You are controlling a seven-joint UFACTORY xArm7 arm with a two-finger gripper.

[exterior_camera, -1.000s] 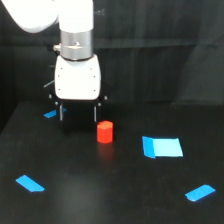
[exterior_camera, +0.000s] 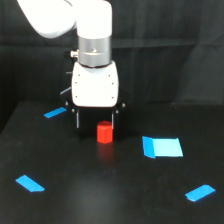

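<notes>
A small red block point(exterior_camera: 105, 132) rests on the black table near the middle of the view. My gripper point(exterior_camera: 95, 124) points down from a white and grey arm point(exterior_camera: 94, 85) and is open, its two dark fingers well apart. In the view the block appears within the span of the fingers, closer to the right one. I cannot tell how high the fingertips are above the table or whether they touch the block.
To the right lies a light blue piece point(exterior_camera: 163, 147) that looks flat. Blue strips mark the table at front left point(exterior_camera: 30, 184), front right point(exterior_camera: 200, 192) and back left point(exterior_camera: 55, 112). The front middle is clear.
My gripper has shifted to the right, and its fingers appear slightly lower in the view. Before, the red block stood to the right of the fingers; it looks unmoved.
</notes>
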